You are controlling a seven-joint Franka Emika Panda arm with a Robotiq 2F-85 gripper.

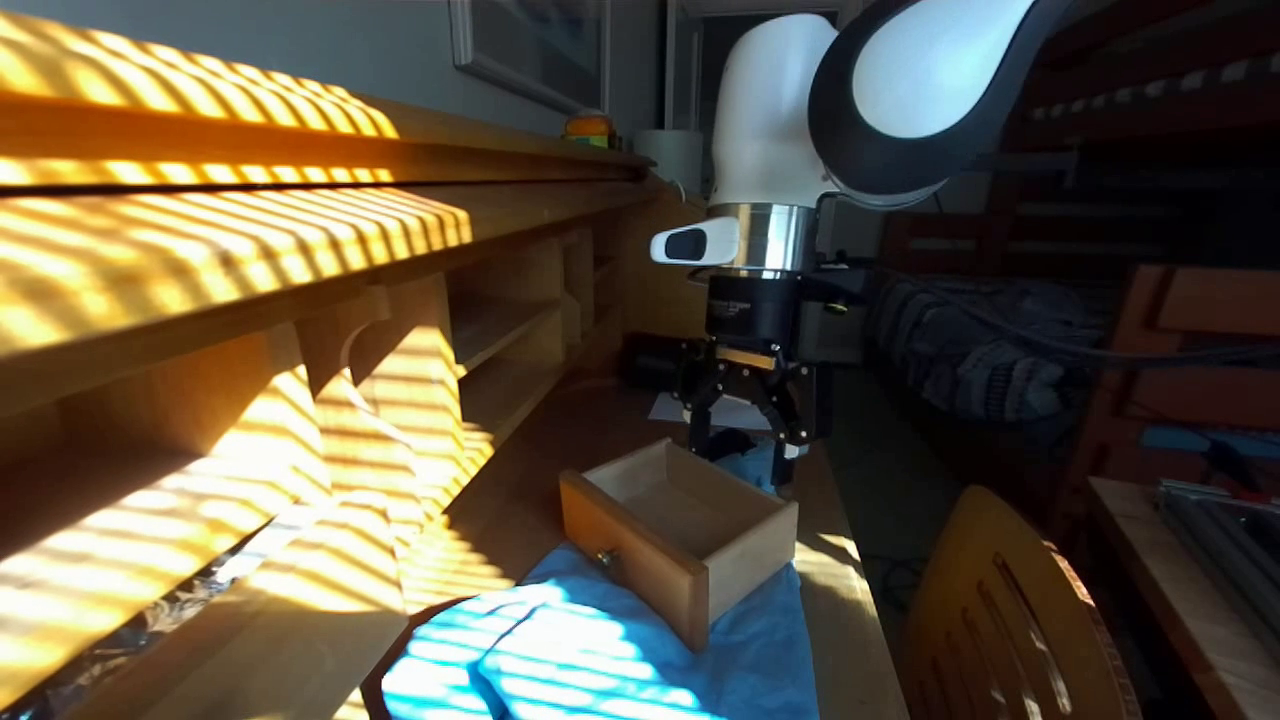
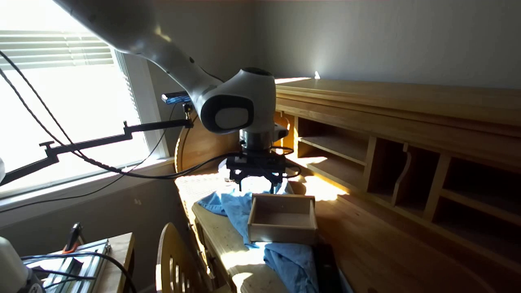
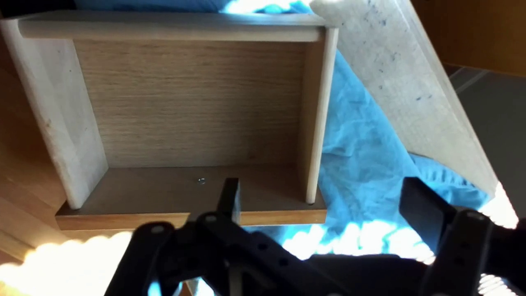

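Observation:
An empty wooden drawer (image 1: 666, 510) rests upright on a blue cloth (image 1: 774, 642), its knob (image 1: 606, 557) facing exterior view 1. Both exterior views show my gripper (image 1: 741, 466) (image 2: 256, 189) pointing down, raised near the drawer. In the wrist view, the gripper is open, its dark fingers wide apart with nothing held between them. Below that gap lie the right end of the drawer's front panel (image 3: 276, 217) and part of the cloth (image 3: 365, 163). How far the fingertips are above the drawer, I cannot tell.
A wooden hutch with cubbyholes (image 2: 337, 146) lines the desk's back. Along the open side is the desk edge (image 3: 444, 89), with a wooden chair (image 1: 1008, 612) beside it. Bare desk (image 2: 376, 244) lies between drawer and hutch. A cable (image 2: 117, 171) trails from the arm.

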